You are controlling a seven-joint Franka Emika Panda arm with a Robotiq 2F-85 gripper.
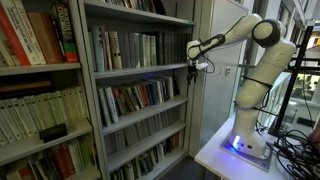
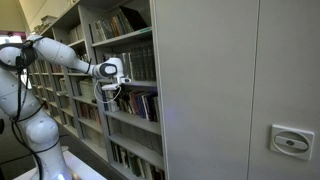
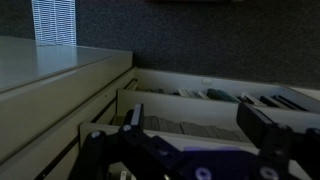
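My gripper stands open in the wrist view, its two dark fingers wide apart with nothing held between them. Beyond the gap are pale shelf edges [image 3: 190, 127] and rows of books [image 3: 225, 95], dim and partly covered by the gripper. From the side, the gripper [image 1: 191, 76] hangs in the air at the end of the white arm [image 1: 262, 75], near the right end of the bookcase. Whether it touches anything there is too small to tell. In the second exterior view the gripper [image 2: 121, 84] appears in front of the upper shelves.
Grey bookcases [image 1: 92, 110] full of upright books line the wall. A white table [image 1: 222, 160] carries the arm's base, with black cables [image 1: 292, 150] beside it. A large plain panel [image 2: 210, 100] stands right of the shelves. Dark floor [image 3: 210, 45] lies below.
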